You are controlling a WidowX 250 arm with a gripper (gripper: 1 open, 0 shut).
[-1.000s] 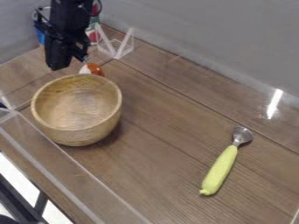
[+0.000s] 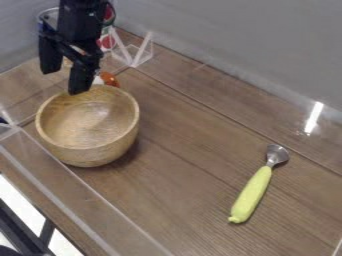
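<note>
My black gripper (image 2: 67, 62) hangs at the top left, fingers pointing down and spread open, just above the back rim of a wooden bowl (image 2: 87, 132). Nothing clear shows between the fingers. A small orange-and-white object (image 2: 107, 80) lies behind the bowl, to the right of the fingers. A peeler-like tool with a yellow-green handle (image 2: 253, 191) lies on the wooden counter at the right.
Clustered at the back left corner, partly hidden by the gripper, are red, white and blue items and a clear plastic holder (image 2: 135, 51). The middle and right of the counter (image 2: 187, 150) are mostly bare. A white wall runs behind.
The gripper has moved down a little toward the bowl's back rim. The bowl and the yellow-green tool are unmoved.
</note>
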